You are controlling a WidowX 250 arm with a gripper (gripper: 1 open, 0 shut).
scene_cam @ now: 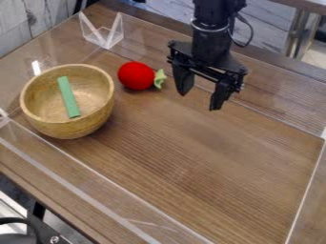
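Note:
My black gripper [204,84] hangs over the back middle of the wooden table, its two fingers spread apart and nothing visible between them. To its left lie a red tomato-like object [135,74] and a small green piece [160,78] beside it. At the left, a wooden bowl [90,119] holds a green bar [65,96].
A clear, angular plastic item [102,30] stands at the back left. The right and front of the table [204,181] are bare. A dark object shows at the bottom left corner.

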